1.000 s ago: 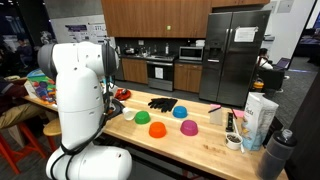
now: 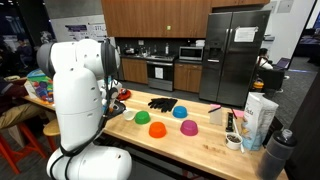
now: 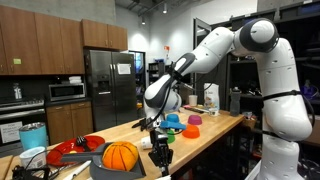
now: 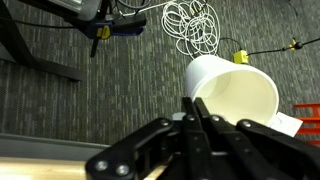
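A white cup [image 4: 232,98] fills the right of the wrist view, its mouth turned toward the camera. My gripper is shut on the cup's near-left rim, the dark fingers meeting at its wall. Grey floor shows around the cup, and a pale table edge [image 4: 70,172] runs along the bottom of the wrist view. In exterior view 2 my gripper [image 3: 160,158] hangs low at the near table edge. From exterior view 1 the arm reaches past the table's left end, where its gripper is too small to show whether it is open or shut.
On the table are a green bowl [image 2: 141,117], an orange bowl [image 2: 157,130], a blue bowl [image 2: 180,113] and a pink dish [image 2: 189,128]. An orange ball-like object [image 3: 120,156] sits close to the gripper. White cable [image 4: 192,27] lies on the floor.
The arm's far end has shifted slightly at the left of exterior view 1. The bowls on the table look unmoved.
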